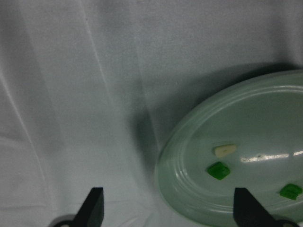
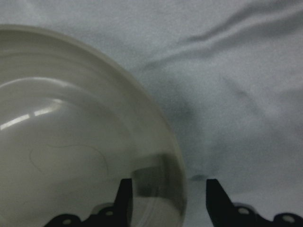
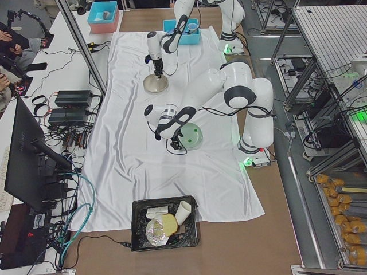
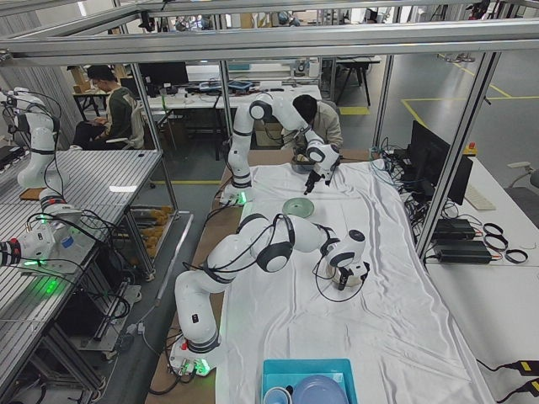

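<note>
A green plate (image 3: pixel 192 133) lies on the white cloth, holding two small green pieces (image 1: pixel 218 170) and a pale piece (image 1: pixel 225 150). My left gripper hangs open above its near edge, nothing between the fingers. A beige-grey plate (image 2: pixel 71 123) lies further along the cloth, and my right gripper is open over its rim, one finger over the plate and the other over the cloth side. Nothing shows held in it.
A black lined bin (image 3: pixel 141 226) with wrappers, a foil item and a sponge stands at one end. A blue tub (image 4: pixel 272 369) with dishes is at the other. The cloth between is mostly clear.
</note>
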